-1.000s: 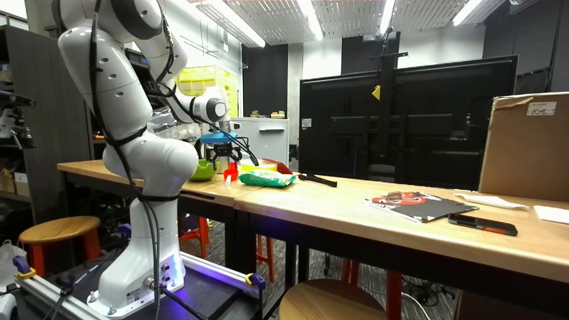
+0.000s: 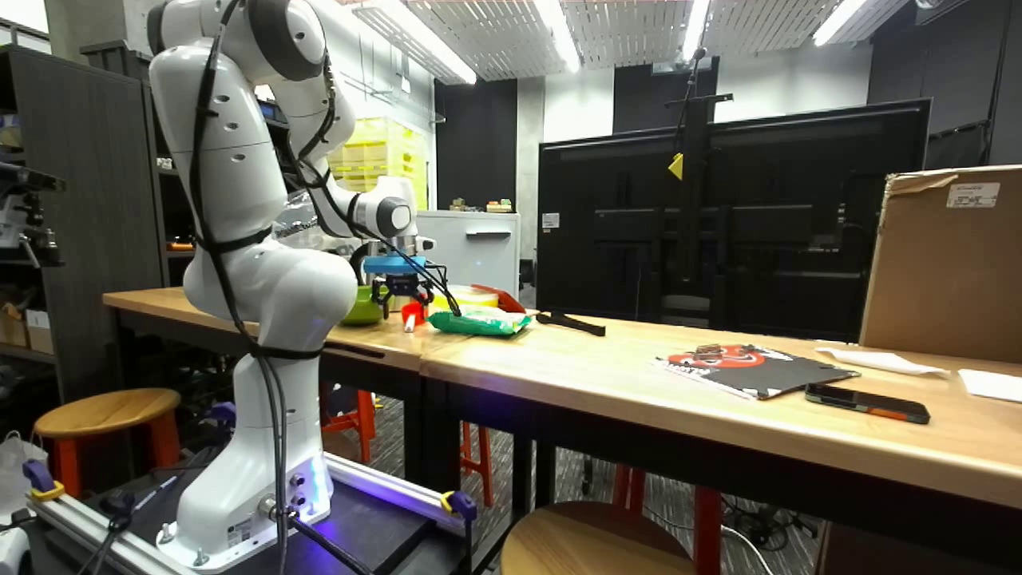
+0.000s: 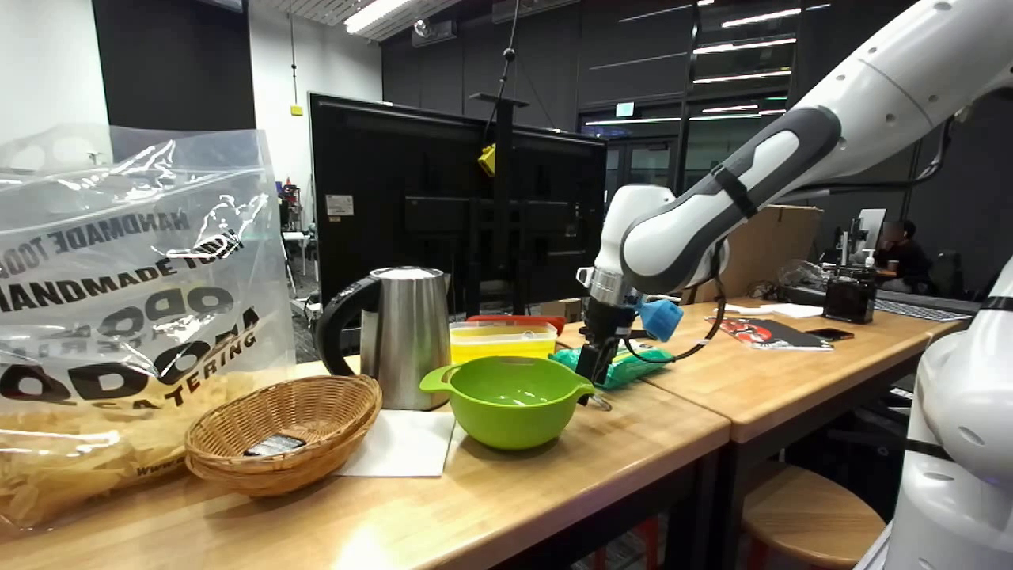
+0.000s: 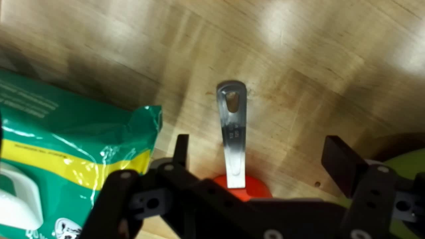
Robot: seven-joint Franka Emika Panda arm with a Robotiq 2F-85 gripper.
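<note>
A red measuring cup [image 2: 413, 311] with a metal handle [image 4: 233, 135] rests on the wooden table. In the wrist view the handle lies between the spread fingers, and the gripper's body hides most of the red cup. My gripper is open, low over the cup, holding nothing. To one side lies a green packet [image 2: 481, 321] with a yellow stripe, seen close to the left finger [image 4: 181, 150] in the wrist view. On the other side stands a green bowl [image 3: 514, 403], partly behind the right finger [image 4: 343, 165].
Behind the bowl are a yellow container [image 3: 503, 339] and a steel jug [image 3: 408, 332]. A wicker basket [image 3: 285, 432] and a clear bag [image 3: 142, 313] stand farther left. A black magazine [image 2: 757, 369] and phone [image 2: 867, 402] lie on the other tabletop, with clear room before them.
My arm has lowered, bringing the gripper down closer to the red cup. The cup, packet and bowl appear unmoved.
</note>
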